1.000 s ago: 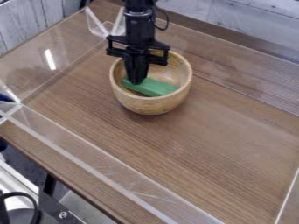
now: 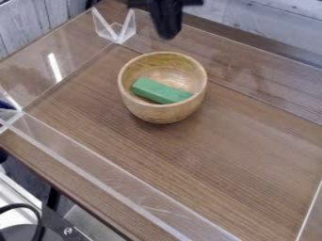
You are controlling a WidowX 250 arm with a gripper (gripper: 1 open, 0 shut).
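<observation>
A round wooden bowl (image 2: 174, 111) sits on the wooden table (image 2: 189, 179) in the upper middle of the camera view, with a green block (image 2: 160, 89) lying inside it. My gripper (image 2: 168, 30) is high at the top edge, above and behind the bowl, dark and blurred; whether its fingers are open or shut does not show clearly, and I see nothing held in it.
A clear plastic object (image 2: 116, 26) stands at the upper left. Black cables or parts (image 2: 25, 226) lie at the lower left corner. The table right of and in front of the bowl is clear.
My gripper has lifted up out of the bowl to the top edge of the view. The green block remains in the bowl.
</observation>
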